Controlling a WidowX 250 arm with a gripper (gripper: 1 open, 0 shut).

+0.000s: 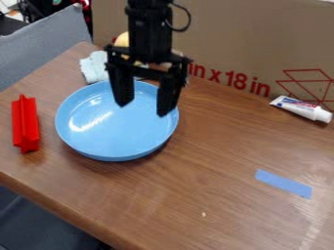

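Note:
My black gripper [145, 94] hangs open over the back part of a blue plate [111, 132], with nothing visible between its two fingers. The plate lies on the wooden table toward the left. A red elongated object [25, 124] lies left of the plate. A white cloth [94, 65] sits behind the plate, partly hidden by my arm, with a yellowish object [120, 39] also mostly hidden behind the arm.
A white tube [302, 107] lies at the back right in front of a cardboard box [261, 39]. A strip of blue tape [283, 183] is on the right. The table's [222, 195] middle right is clear. A grey surface borders the left edge.

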